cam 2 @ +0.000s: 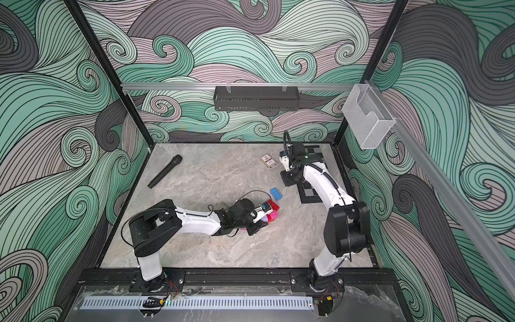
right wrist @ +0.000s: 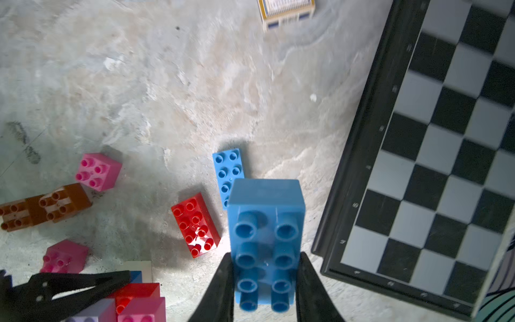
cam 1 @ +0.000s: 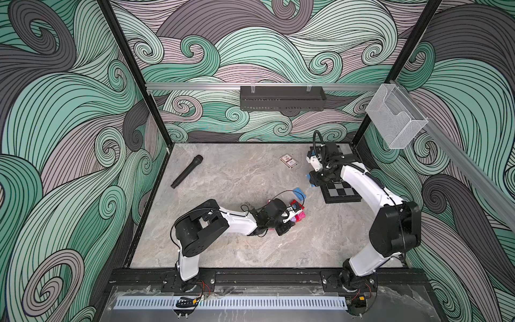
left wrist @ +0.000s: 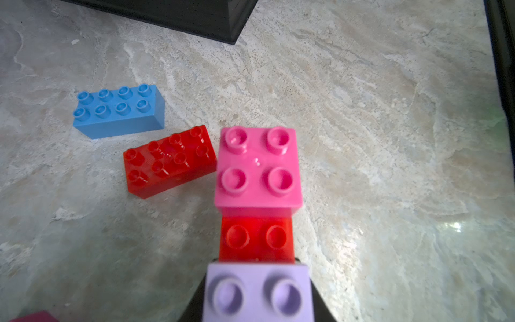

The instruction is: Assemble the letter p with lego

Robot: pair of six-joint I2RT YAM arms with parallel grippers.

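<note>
My right gripper is shut on a blue brick (right wrist: 265, 204), raised beside the chessboard. My left gripper (cam 1: 292, 221) is low among a joined group of lilac (left wrist: 257, 289), red (left wrist: 256, 236) and pink (left wrist: 257, 171) bricks; its fingers are mostly hidden behind the lilac brick, so whether it is open or shut is unclear. A loose red brick (right wrist: 195, 224) and another blue brick (right wrist: 225, 169) lie nearby. Brown bricks (right wrist: 56, 204) and pink bricks (right wrist: 99, 171) lie to the left in the right wrist view.
A chessboard (right wrist: 423, 166) occupies the right side of the table. A card box (cam 1: 288, 160) lies at the back, a microphone (cam 1: 186, 171) at the back left. The middle-back of the table is clear.
</note>
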